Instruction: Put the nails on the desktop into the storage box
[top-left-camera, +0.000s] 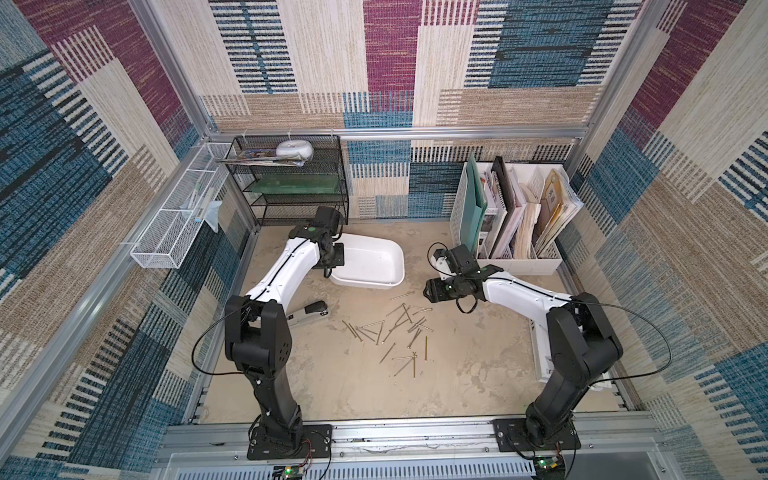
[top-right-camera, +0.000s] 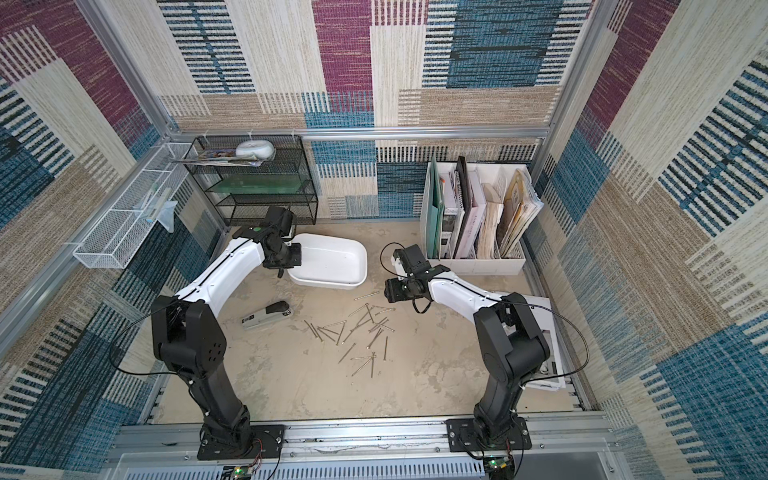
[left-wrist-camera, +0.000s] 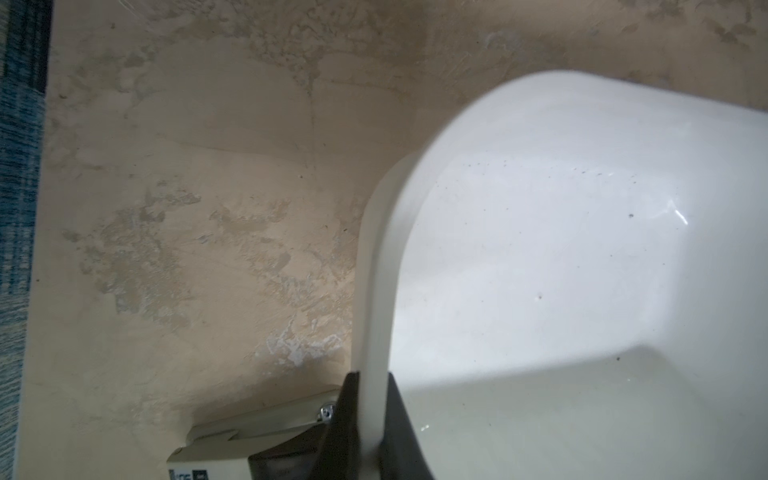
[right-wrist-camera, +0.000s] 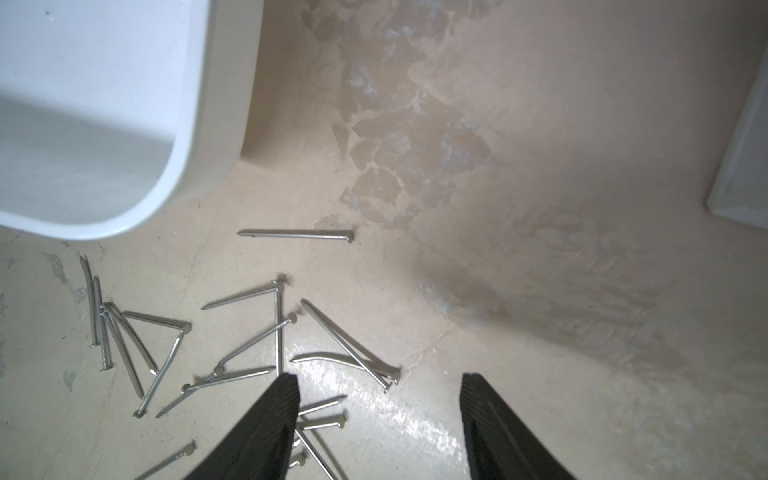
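Observation:
The white storage box (top-left-camera: 370, 262) stands empty of nails at the back middle of the desk. My left gripper is shut on the box's left wall, one finger on either side of its rim (left-wrist-camera: 382, 304). Several loose nails lie scattered on the desk in front of the box; one nail (right-wrist-camera: 296, 234) rests by itself just off the box's near right corner, and a crossed pair (right-wrist-camera: 348, 352) lies a little nearer. Over the right side of this spread hangs my right gripper, open, with nothing between its fingers; its left finger (right-wrist-camera: 260, 432) hides part of some nails.
A stapler (top-right-camera: 268, 314) lies on the desk left of the nails. White file holders with folders (top-left-camera: 512, 216) stand at the back right, and a black mesh rack (top-left-camera: 288, 180) at the back left. Right of the nails, the desk is bare as far as a white tray-like object at its right edge.

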